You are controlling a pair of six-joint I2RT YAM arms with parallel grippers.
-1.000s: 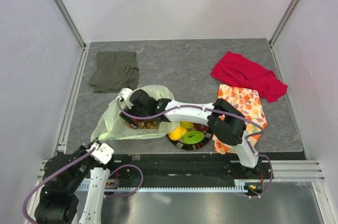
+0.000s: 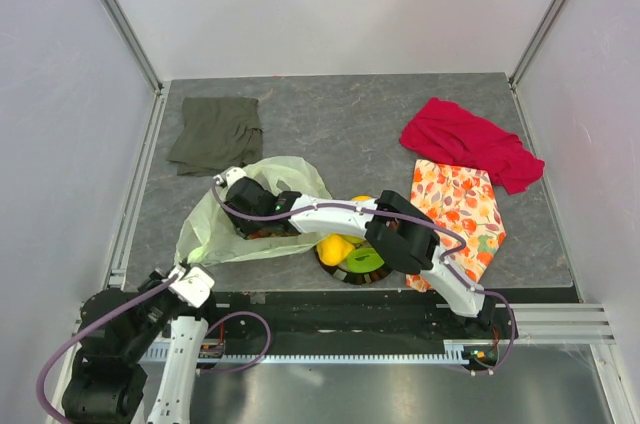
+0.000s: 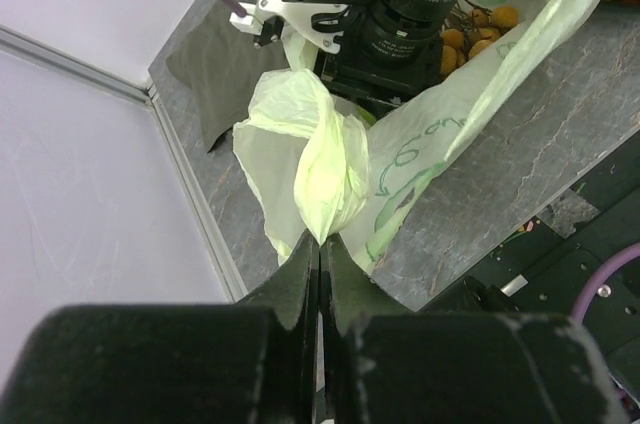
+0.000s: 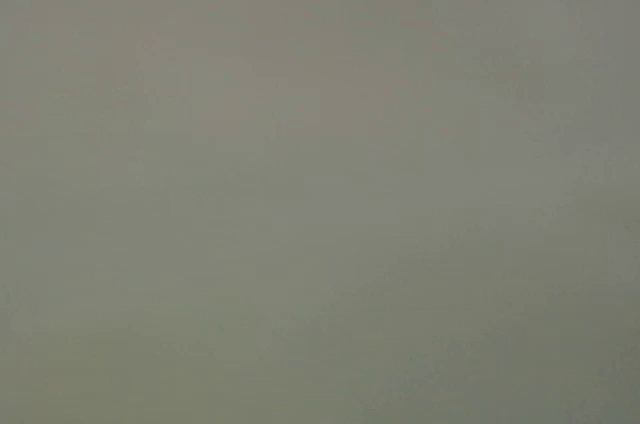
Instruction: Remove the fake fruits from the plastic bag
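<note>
The pale green plastic bag (image 2: 205, 234) lies open at the table's centre left. My left gripper is shut on a gathered edge of it at the lower left. My right gripper (image 2: 240, 214) is down inside the bag; its fingers are hidden, and the right wrist view is only a grey-green blur. Brown clustered fruits (image 3: 478, 34) show inside the bag beside the right wrist. Yellow fruit (image 2: 334, 250) and a green fruit (image 2: 362, 260) sit in a dark round container right of the bag, partly under the right arm.
An olive cloth (image 2: 215, 129) lies at back left, a red cloth (image 2: 460, 139) and an orange patterned cloth (image 2: 460, 204) at right. Bare table shows at the back middle. Walls border the table on three sides.
The right arm has shifted slightly left and toward the table's front, covering more of the fruit in the bag. The left arm is almost still.
</note>
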